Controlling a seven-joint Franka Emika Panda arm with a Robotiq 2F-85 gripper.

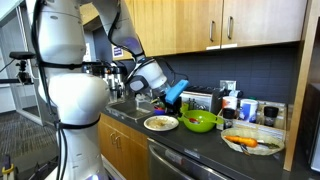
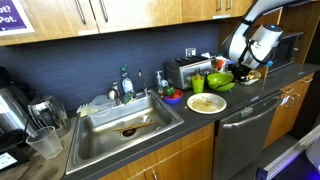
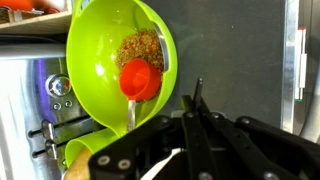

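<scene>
My gripper is shut, its dark fingertips together; whether anything thin sits between them is too small to tell. In the wrist view it hangs over dark counter, beside a green bowl. Brown granular food lies in that bowl with a red scoop, whose pale handle reaches toward the rim. From the first exterior view, the arm's blue-banded wrist is above the counter, between the bowl and a white plate with food on it. The fingertips do not show clearly there.
A tray with a carrot lies right of the bowl. Behind stand a toaster and several containers. The sink is farther left, with a wooden utensil in it. Some counter between bowl and front edge is clear.
</scene>
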